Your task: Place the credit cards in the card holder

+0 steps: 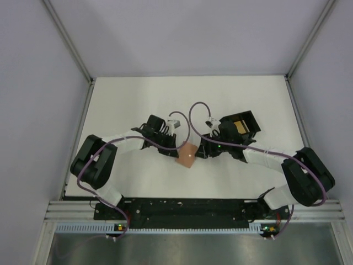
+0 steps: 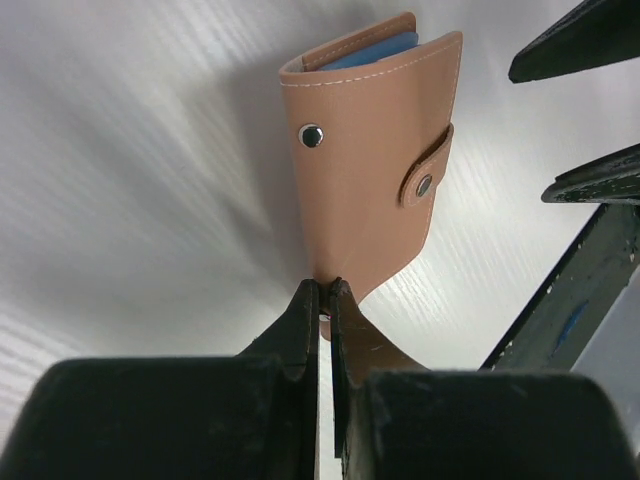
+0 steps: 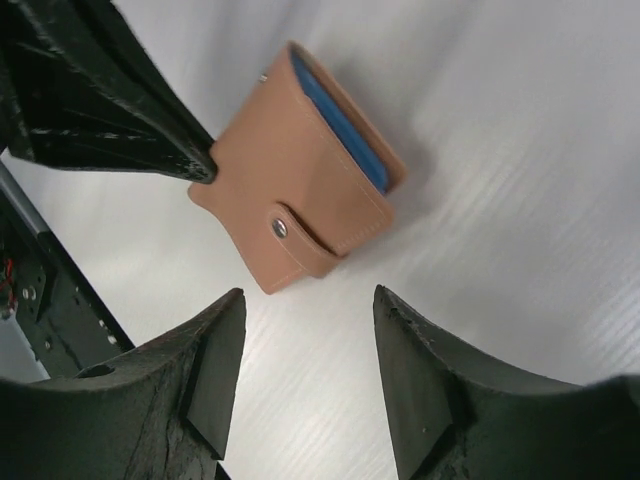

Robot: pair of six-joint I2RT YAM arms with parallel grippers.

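Note:
A brown stitched card holder (image 2: 375,180) with a snap strap is in the middle of the table, turned at an angle. Blue (image 3: 340,125) shows along its open side; whether it is a card or the lining I cannot tell. My left gripper is shut on one corner of the holder, at the end away from the blue. Beside the strap side, my right gripper stands open, apart from the holder, with nothing between its fingers. A yellow card (image 1: 240,127) lies in a black box, partly behind the right arm.
The black box (image 1: 255,122) stands at the back right, close to the right arm. White table (image 1: 149,96) lies bare behind the left arm and in front of the holder.

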